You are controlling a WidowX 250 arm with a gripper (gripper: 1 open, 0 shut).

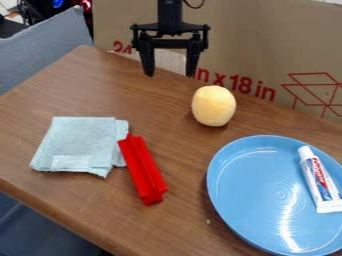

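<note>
My black gripper [170, 68] hangs open over the back edge of the wooden table, its fingers apart with nothing between them. Below it and to the right sits a round pale yellow object [214, 105]. In the front left part lie a folded light blue cloth [75, 147] and, beside it, a red elongated block [142, 170]. A blue plate [254, 200] at the right holds a white toothpaste tube [319, 180].
A cardboard box [254, 55] stands behind the table [94, 95]. Bare tabletop spans the back left and middle. A grey padded surface [34, 55] lies beyond the left edge.
</note>
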